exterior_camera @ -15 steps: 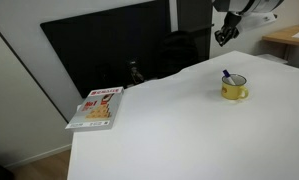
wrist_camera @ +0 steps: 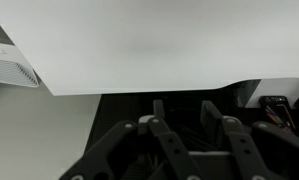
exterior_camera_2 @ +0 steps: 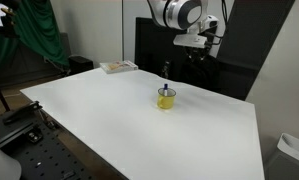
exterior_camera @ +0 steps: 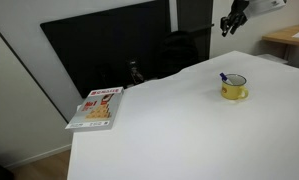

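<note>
A yellow mug (exterior_camera: pixel 233 90) stands upright on the white table, with a blue object (exterior_camera: pixel 224 77) poking up at its rim. In exterior view 2 the same yellow mug (exterior_camera_2: pixel 166 100) sits near the table's middle, the dark blue piece (exterior_camera_2: pixel 166 87) rising from it. My gripper (exterior_camera: pixel 229 31) hangs high above the table's far edge, well apart from the mug. Its fingers (wrist_camera: pixel 159 110) are spread in the wrist view, with nothing between them, and the mug is out of that view.
A book or box with a red-and-white cover (exterior_camera: pixel 95 109) lies at the table's left end. Most of the white table (exterior_camera: pixel 169 130) is bare. A wooden surface (exterior_camera: pixel 287 36) stands behind on the right, and a white bin (exterior_camera_2: pixel 288 158) is beside the table.
My gripper has risen a little, away from the mug. The mug and the book have stayed where they were.
</note>
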